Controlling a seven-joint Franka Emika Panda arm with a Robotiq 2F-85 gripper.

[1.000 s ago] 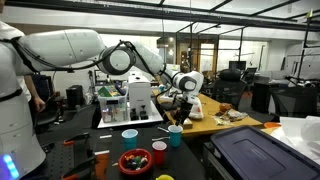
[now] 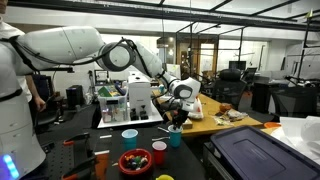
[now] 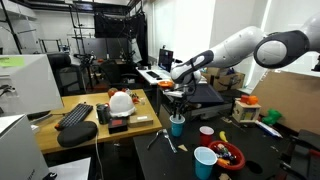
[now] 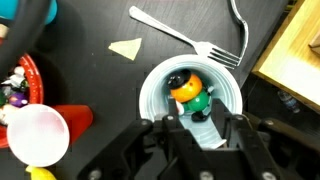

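A blue cup [image 2: 175, 136] stands upright on the dark table, also seen as the blue cup [image 3: 177, 125] in exterior view 2. From above, in the wrist view, the pale inside of the cup [image 4: 155, 97] holds an orange piece [image 4: 187, 91], a green piece [image 4: 196, 103] and dark bits. My gripper points down over the cup's mouth with its fingers apart. In exterior view 1 the gripper [image 2: 180, 120] is just above the rim. Whether the fingertips touch the contents cannot be told.
Close by are a red bowl [image 2: 133, 172] of small items, a red cup [image 2: 159, 147] and another blue cup [image 2: 130, 143]. A fork [image 4: 185, 39] lies beside the cup. A large dark bin [image 2: 262, 160] occupies the right side.
The arm has come slightly lower and to the left in exterior view 1, toward the blue cup. The cups and bowl stay where they were.
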